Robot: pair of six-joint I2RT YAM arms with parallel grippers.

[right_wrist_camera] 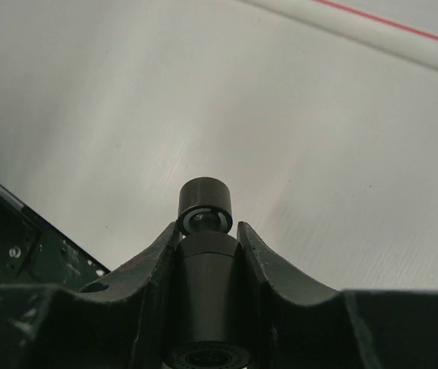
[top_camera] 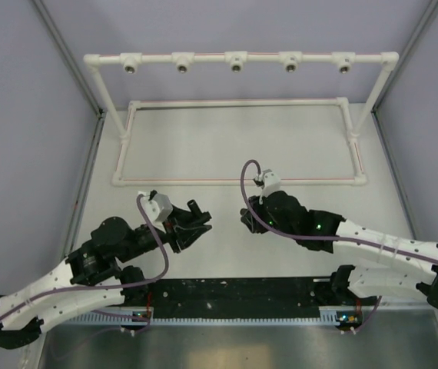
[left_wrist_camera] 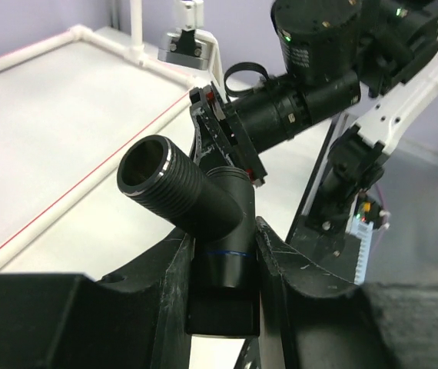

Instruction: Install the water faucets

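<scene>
My left gripper is shut on a black faucet part point(left_wrist_camera: 230, 207), whose threaded, open-ended spout branch point(left_wrist_camera: 169, 183) points up and to the left. From above, that part point(top_camera: 194, 207) shows just left of centre. On the other side, my right gripper is shut on a second black part point(right_wrist_camera: 205, 198), a smooth piece with a round end and a recess facing out. The right gripper point(top_camera: 255, 217) hangs right of centre in the top view, tilted downward, and hides much of its part. A clear gap separates the two held parts.
A white pipe frame carries a raised top pipe point(top_camera: 210, 58) with several tee outlets point(top_camera: 236, 61) at the back. Its lower front pipe point(top_camera: 204, 182) lies just beyond the grippers. The white board point(top_camera: 238, 142) inside the frame is clear.
</scene>
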